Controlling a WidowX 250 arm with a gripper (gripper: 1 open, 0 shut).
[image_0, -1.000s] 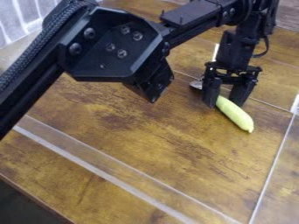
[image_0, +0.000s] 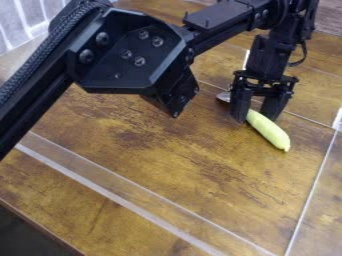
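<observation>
The black gripper (image_0: 259, 102) is low at the upper right of the view, its fingers around the upper end of a pale yellow-green elongated object (image_0: 271, 134), which lies slanted toward the lower right. A grey metallic piece (image_0: 226, 98) shows just left of the fingers, partly hidden by them. Whether the fingers are closed on the pale object is hard to tell.
The wooden table (image_0: 147, 180) is bare across the middle and lower left, with clear tape strips across it. The large black arm crosses the upper left. A dark gap lies beyond the table's lower-left edge.
</observation>
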